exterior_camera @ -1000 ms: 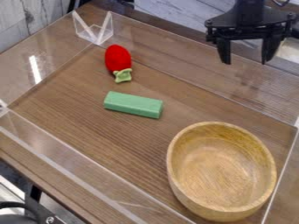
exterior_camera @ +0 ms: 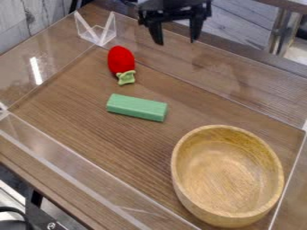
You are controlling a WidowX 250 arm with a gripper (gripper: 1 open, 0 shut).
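Observation:
My black gripper (exterior_camera: 173,32) is at the top centre of the camera view, open, above the back of the wooden table (exterior_camera: 72,148). Below and left of it lies a red object with a green end (exterior_camera: 121,63). A mint-green bar (exterior_camera: 136,107) lies near the middle, apart from the gripper. A large tan round bowl (exterior_camera: 225,177) sits at the lower right.
A clear wire-like or transparent container (exterior_camera: 96,28) stands at the top left, left of the gripper. The upper-right and lower-left parts of the tabletop are clear. Dark cables show at the bottom-left corner.
My gripper has moved steadily left along the back, from the upper right to the top centre, and slightly up in the view. The objects on the table have stayed put.

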